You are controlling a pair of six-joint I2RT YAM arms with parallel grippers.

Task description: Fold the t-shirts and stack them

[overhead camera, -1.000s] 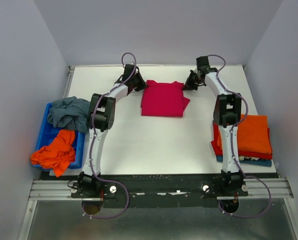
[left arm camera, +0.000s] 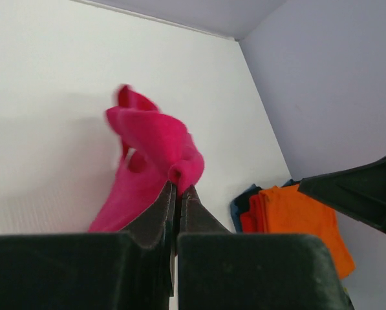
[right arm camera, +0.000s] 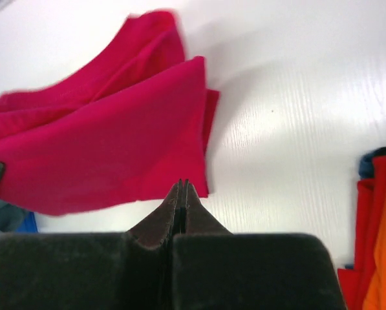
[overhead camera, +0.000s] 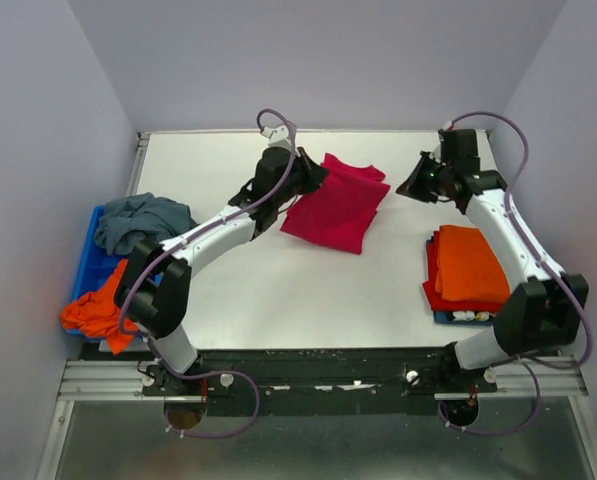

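Note:
A magenta t-shirt (overhead camera: 338, 210), partly folded, lies at the back middle of the white table. My left gripper (overhead camera: 313, 172) is shut on its far left part, which is lifted and gathered between the fingertips in the left wrist view. My right gripper (overhead camera: 412, 190) is shut to the right of the shirt, above bare table, with nothing showing between its fingers in the right wrist view. A pile of folded orange, red and dark blue shirts (overhead camera: 468, 265) lies at the right of the table.
A blue basket (overhead camera: 88, 270) at the left holds grey-blue (overhead camera: 143, 222) and orange clothes (overhead camera: 103, 310). The middle and front of the table (overhead camera: 308, 300) are clear. Grey walls stand at both sides and behind.
Both arms have moved toward the front and right. The left gripper has lifted and pulled the magenta shirt's far part; the right gripper has moved away from the shirt's right corner.

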